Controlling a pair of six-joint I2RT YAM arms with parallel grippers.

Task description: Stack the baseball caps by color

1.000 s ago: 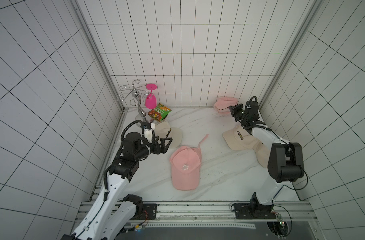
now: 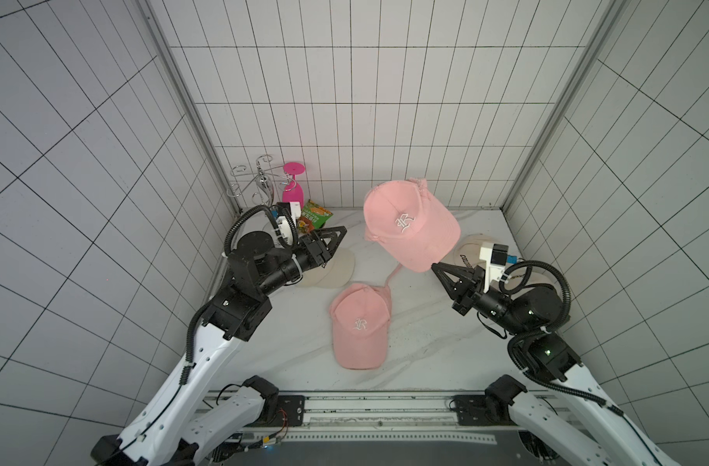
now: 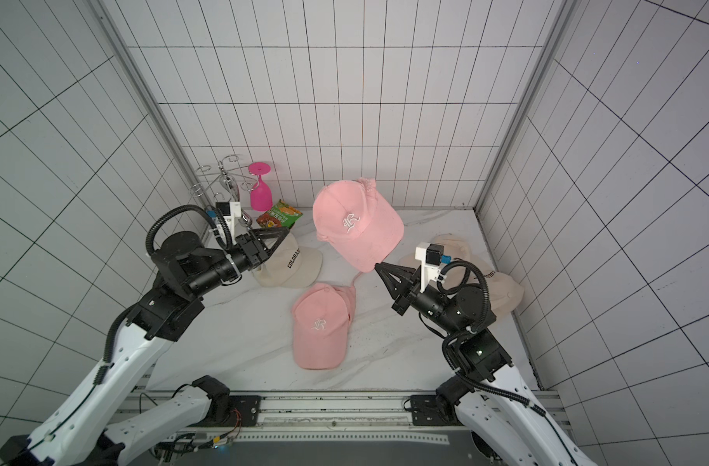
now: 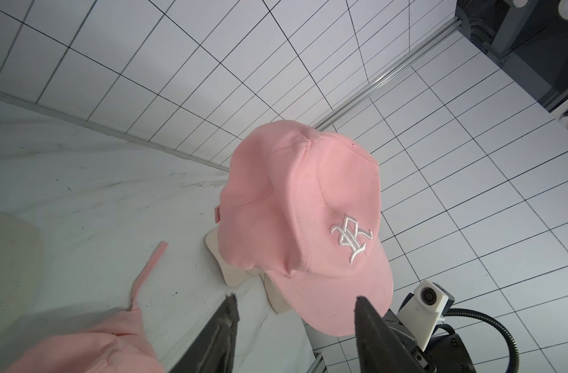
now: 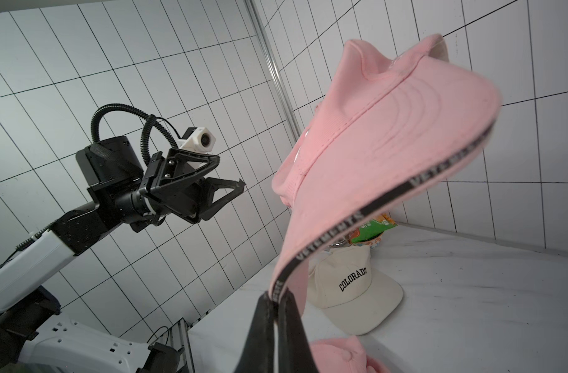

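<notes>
A pink cap (image 2: 412, 225) hangs in the air, its brim tip pinched in my right gripper, which is shut on it. My left gripper (image 2: 335, 237) is open and empty, to the left of that cap, facing it. A second pink cap (image 2: 360, 330) lies on the counter at front centre, below both grippers. A beige COLORADO cap (image 3: 292, 268) lies at middle left, partly behind my left arm. More beige caps (image 3: 494, 295) lie at the right, partly hidden by my right arm.
A metal stand (image 2: 253, 174), a pink glass (image 2: 293, 190) and a green snack bag (image 2: 314, 216) stand or lie at the back left. Tiled walls enclose three sides. The counter (image 2: 416, 341) has bare room at front right.
My right gripper has lifted the pink cap from the back right and brought it toward the centre and forward. My left gripper has risen and moved slightly right.
</notes>
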